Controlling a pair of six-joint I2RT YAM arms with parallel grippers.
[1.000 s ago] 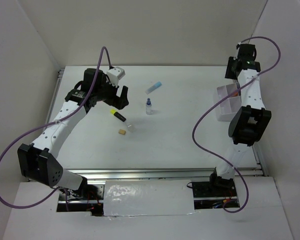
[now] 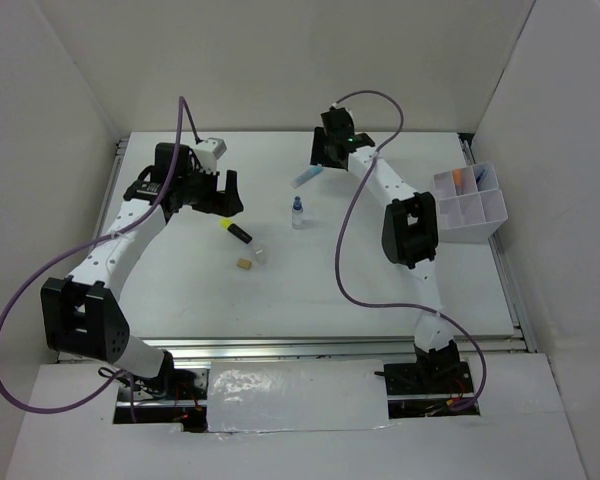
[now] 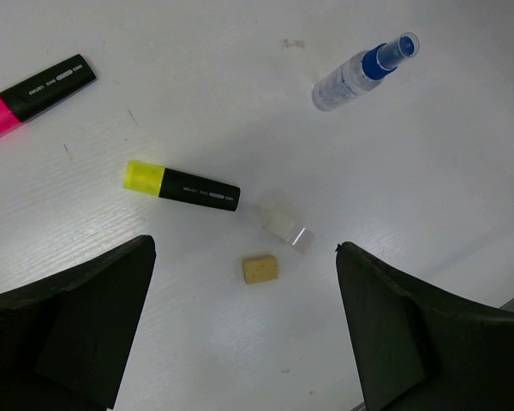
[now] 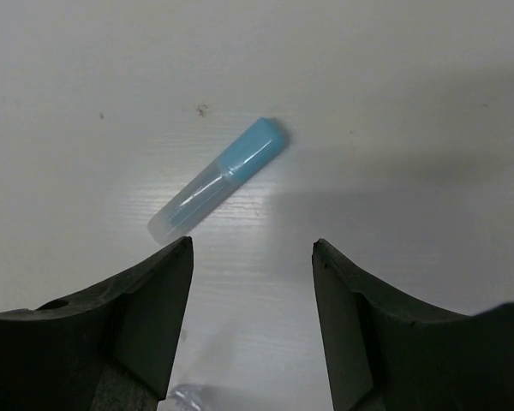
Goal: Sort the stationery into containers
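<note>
My right gripper, fingers apart and empty, hangs above a light-blue capped marker (image 4: 218, 178) lying on the table. My left gripper is open over a yellow highlighter (image 3: 182, 185), a small tan block (image 3: 259, 269) and a clear object (image 3: 284, 226). A pink highlighter (image 3: 39, 94) lies farther off in the left wrist view. A spray bottle (image 2: 297, 216) stands mid-table. The white compartment container (image 2: 480, 230) at the right holds a few items, one orange.
The front and middle right of the white table (image 2: 360, 290) are clear. Walls close in at the back and both sides. Purple cables loop over both arms.
My right arm has swung left from above the container to over the blue marker. My left gripper has shifted slightly left.
</note>
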